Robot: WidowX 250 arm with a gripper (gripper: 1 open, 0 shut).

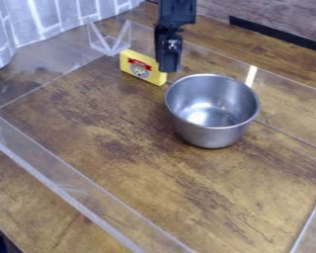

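Observation:
A yellow box (138, 65) with a red label lies on the wooden table, upper middle. My dark gripper (166, 55) is above and beside its right end, fingers pointing down and open, as far as the small view shows. A steel bowl (212, 128) stands just right of and in front of the box.
The wooden table (95, 178) is clear in the front and left. Clear plastic edging runs along the left and right, and white crumpled material (29, 30) lies at the back left.

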